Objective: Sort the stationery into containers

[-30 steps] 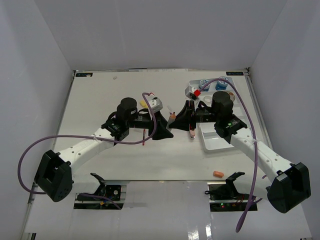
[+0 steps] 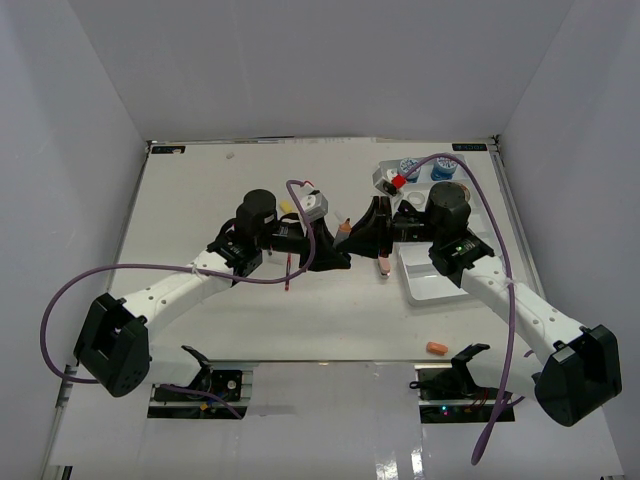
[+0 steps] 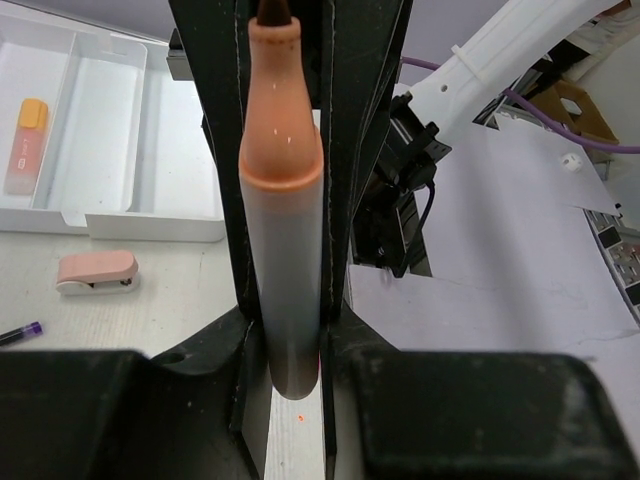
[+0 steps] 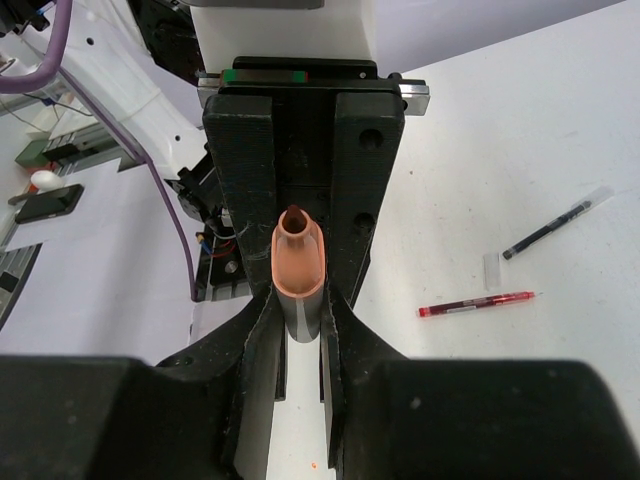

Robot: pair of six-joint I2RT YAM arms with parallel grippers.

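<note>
An orange-capped tube with a translucent body [image 3: 282, 250] is upright between my grippers, with both left gripper [image 2: 340, 250] and right gripper [image 2: 358, 240] shut on it at the table's middle. A white compartment container [image 2: 430, 290] stands at the right, holding an orange-capped item [image 3: 27, 150] and blue round items [image 2: 444, 170]. A pink stapler [image 3: 98, 272] lies outside it. A red pen [image 4: 475, 304], a dark pen [image 4: 550, 228] and a small clear piece [image 4: 491, 270] lie on the table.
An orange block [image 2: 437, 348] lies near the front right edge. The table's left and back are largely clear.
My left gripper has moved slightly right and up in the top view, closer to the right one. The right arm has shifted very little.
</note>
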